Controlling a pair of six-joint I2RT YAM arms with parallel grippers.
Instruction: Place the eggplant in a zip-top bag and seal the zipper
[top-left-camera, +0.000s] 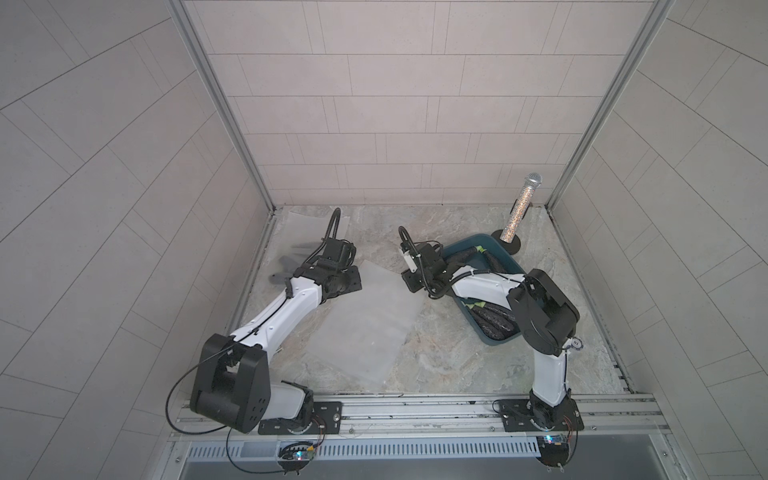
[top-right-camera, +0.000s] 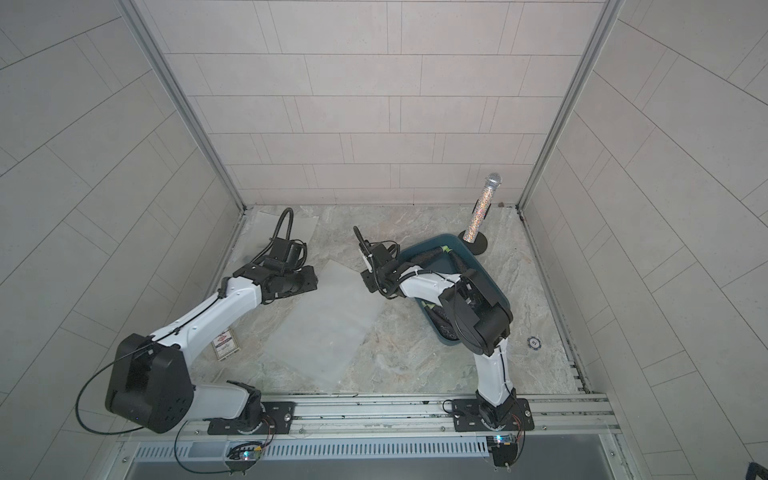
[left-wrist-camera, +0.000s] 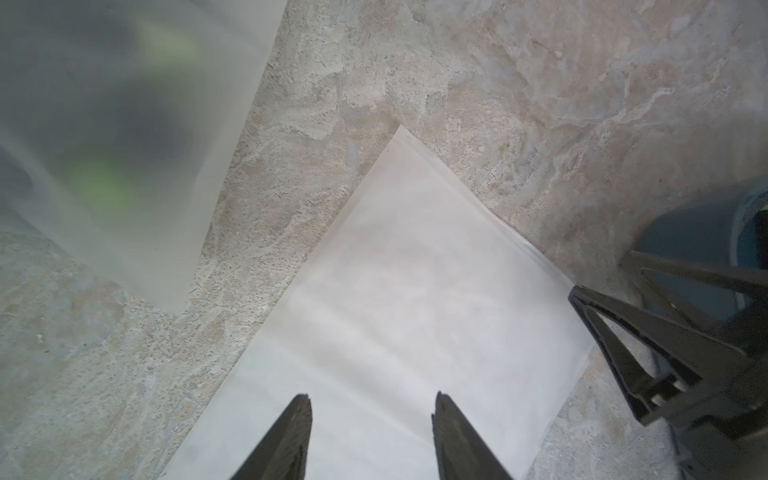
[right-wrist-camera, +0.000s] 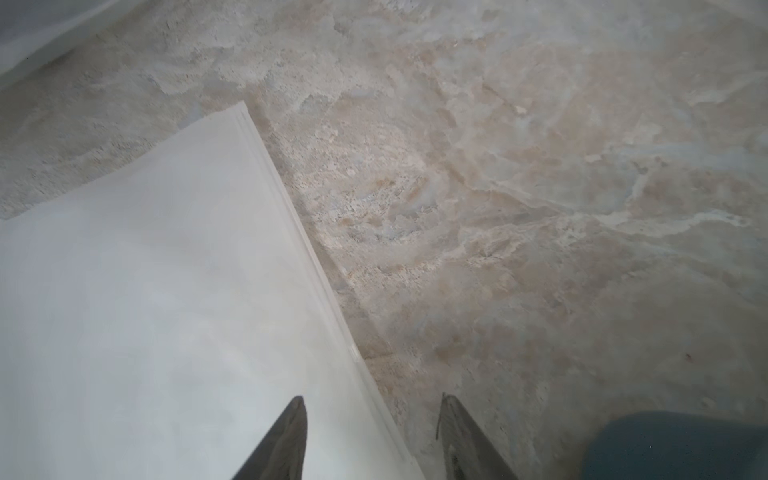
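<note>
A frosted zip top bag (top-left-camera: 369, 329) lies flat on the marbled table, looking empty, its double-lined edge (left-wrist-camera: 480, 206) turned to the back right. Over its left side hovers my left gripper, open and empty. Near the bag's right corner is my right gripper, fingers apart, with the bag's edge (right-wrist-camera: 352, 344) below the gap. Several dark eggplants (top-left-camera: 489, 321) with green tops sit in the blue-green bin (top-left-camera: 489, 342), partly covered by my right arm. Blurred dark and green shapes show inside another frosted bag (left-wrist-camera: 228, 120) at the back left.
A glittery microphone-like stand (top-left-camera: 521, 208) rises behind the bin at the back right. In the top right view a small card box (top-right-camera: 225, 344) lies by the left arm and a round dark disc (top-right-camera: 534, 343) at the right. Bare table lies behind and in front of the bag.
</note>
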